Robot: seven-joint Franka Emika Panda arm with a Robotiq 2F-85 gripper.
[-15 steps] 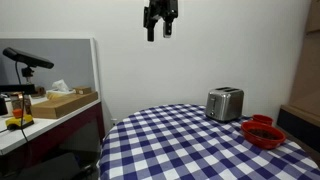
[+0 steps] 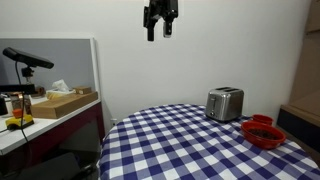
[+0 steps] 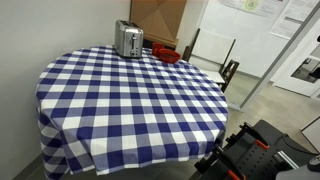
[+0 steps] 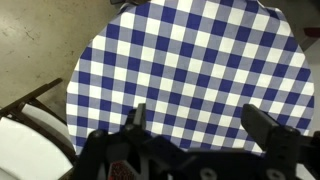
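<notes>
High above the table, near the top of exterior view 1, my gripper point(image 2: 159, 34) points down with its fingers apart. In the wrist view the gripper is open, and only checkered cloth shows between its fingertips far below. A silver toaster point(image 2: 225, 103) stands upright at the back of the table, well below and to the right of the gripper. Close by it sits a red bowl point(image 2: 263, 136) with something dark inside, and a smaller red item point(image 2: 262, 119) is just behind that bowl. Exterior view 2 shows the same toaster point(image 3: 129, 39) and red bowl point(image 3: 168, 55).
A blue-and-white checkered cloth point(image 3: 130, 100) covers the table, whose middle and front are bare. Brown boards point(image 2: 306, 85) rise at the right. A side table point(image 2: 60, 107) with a box and small items stands at the left. Chairs point(image 3: 212, 50) are beyond the table.
</notes>
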